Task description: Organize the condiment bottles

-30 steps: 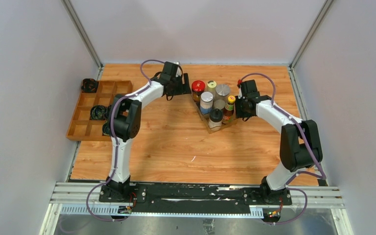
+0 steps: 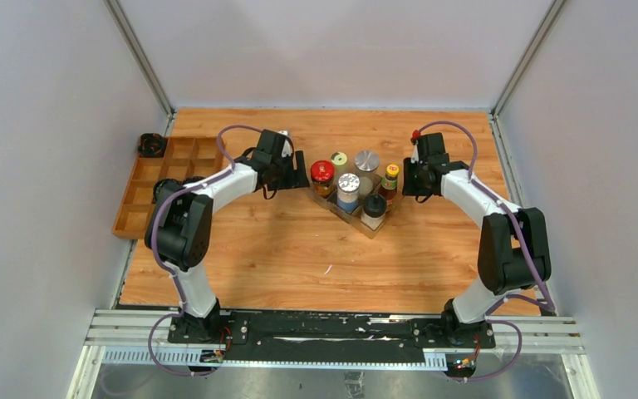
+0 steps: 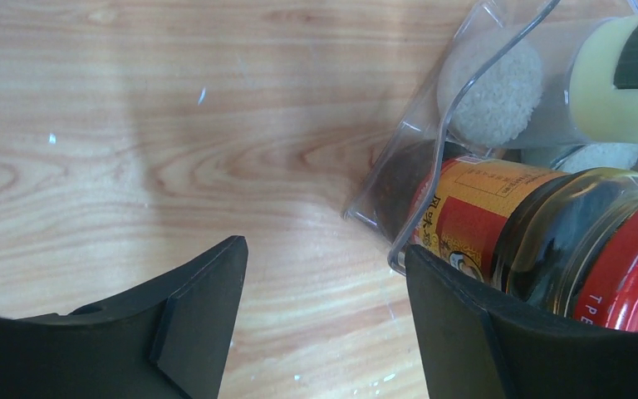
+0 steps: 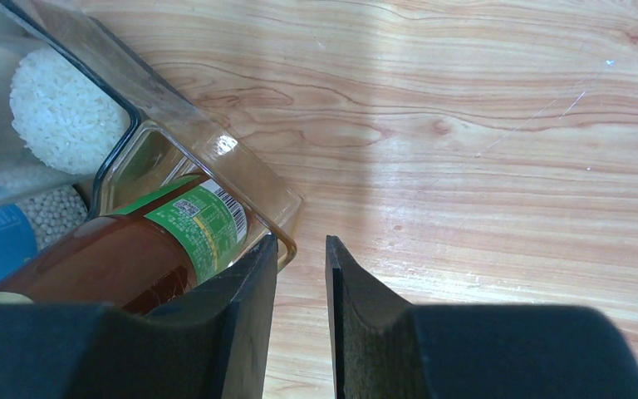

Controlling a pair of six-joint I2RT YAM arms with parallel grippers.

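Note:
A clear box (image 2: 341, 214) stands turned at an angle on the table, filled with condiment containers. Among them are a red-lidded jar (image 2: 322, 171), a yellow-capped brown bottle (image 2: 390, 181), a black-lidded jar (image 2: 374, 208) and several pale-lidded ones. My left gripper is open at the box's left corner, one finger (image 3: 449, 320) against or very close to the clear wall by the red-lidded jar. At the opposite corner, my right gripper stands narrowly open, its left finger (image 4: 245, 316) beside the box edge near the brown bottle. Neither has anything between its fingers.
A wooden compartment tray (image 2: 122, 218) lies at the table's left, holding dark round items (image 2: 152, 145) and partly covered by my left arm. The front of the table (image 2: 324, 278) is bare wood, and the back strip is clear too.
The box with its containers has turned, its left side coming toward the front. My left gripper has moved left and frontward along with that corner; the right has shifted only slightly.

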